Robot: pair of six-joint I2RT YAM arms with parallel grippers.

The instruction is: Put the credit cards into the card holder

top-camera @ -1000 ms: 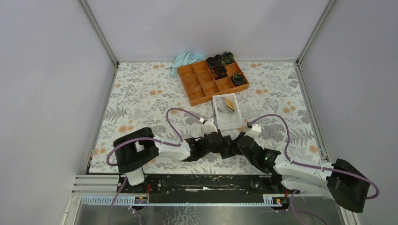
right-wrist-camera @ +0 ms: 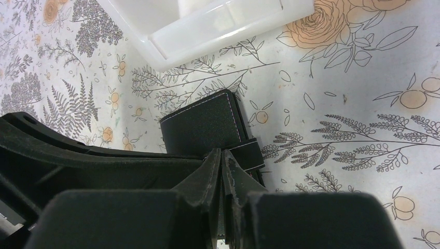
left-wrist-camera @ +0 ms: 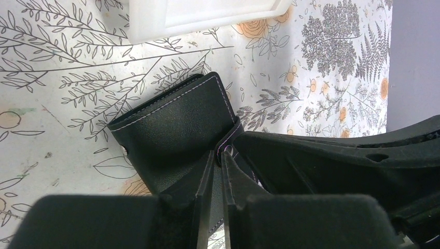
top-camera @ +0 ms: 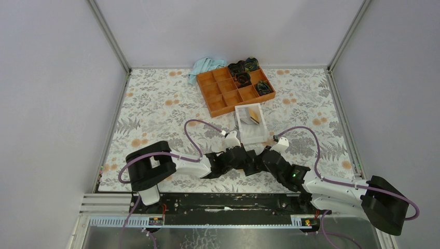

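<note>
The black card holder (top-camera: 252,163) lies folded on the table, tilted, between my two grippers. White stitching edges the holder (left-wrist-camera: 176,124) in the left wrist view, and its strap with a snap (left-wrist-camera: 228,148) is at the right side. My left gripper has its tips over the holder beside that snap, only a narrow gap between its fingers. From the other side, my right gripper has its tips close together at the strap (right-wrist-camera: 249,154); whether they grip it is hidden. Cards (top-camera: 253,116), one of them yellow, rest in the white tray (top-camera: 252,139).
Behind the white tray stands a wooden compartment box (top-camera: 218,107) with dark coiled items (top-camera: 243,79) in it. A light blue cloth (top-camera: 207,64) lies at its back left corner. Table space is free to the left and right.
</note>
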